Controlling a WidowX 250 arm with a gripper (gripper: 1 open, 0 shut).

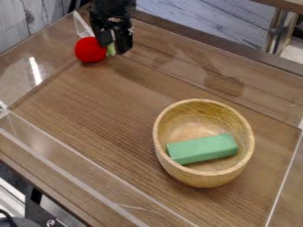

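Observation:
My black gripper (112, 37) is open at the top left of the camera view, just beside and over a small pale green item (110, 50), which it partly hides. A round red object (89, 50) lies to the left of it. A tan bowl (232, 123) at the lower right holds a green block (201, 151).
The wooden table (95, 133) is clear across its middle and lower left. A raised wooden ledge runs along the top right edge, with a wall at the top left.

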